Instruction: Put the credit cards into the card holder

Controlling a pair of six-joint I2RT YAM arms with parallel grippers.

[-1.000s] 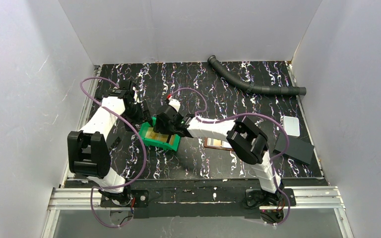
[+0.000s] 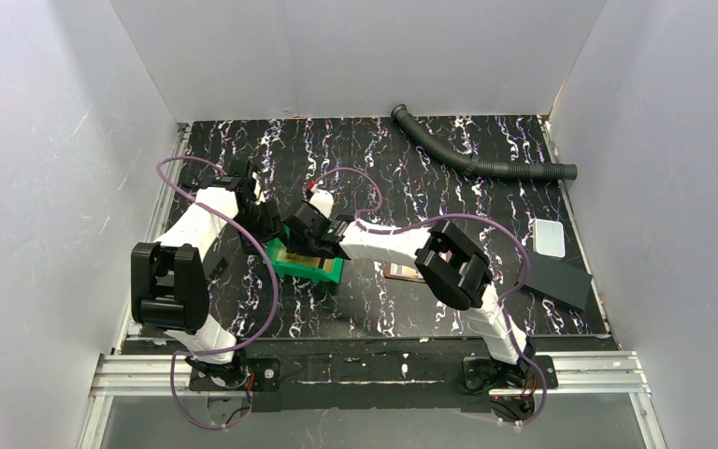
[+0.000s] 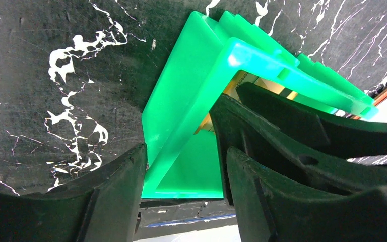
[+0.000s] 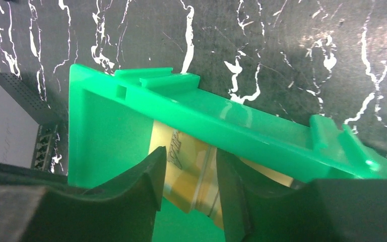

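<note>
A green box point(image 2: 316, 273) stands tilted askew on the left half of the table. Inside lie tan and gold cards point(image 4: 184, 146), mostly hidden by the box rim and my right gripper. My right gripper reaches down into the box over these cards, its fingers apart; touching the cards or not, I cannot tell. At the box's left end, my left gripper has its fingers apart on either side of the green wall, one finger outside and one inside.
Right of the box lies a brown-edged flat item point(image 2: 402, 271) with pale pieces, partly under my right arm. A black ribbed hose point(image 2: 472, 166) lies at the back. White point(image 2: 549, 238) and dark point(image 2: 561, 282) flat pieces lie far right. Between hose and arms the table is clear.
My right arm has shifted left, and its gripper sits a little lower and further into the box. The box has edged slightly to the right. My left gripper has moved down and a little toward the front.
</note>
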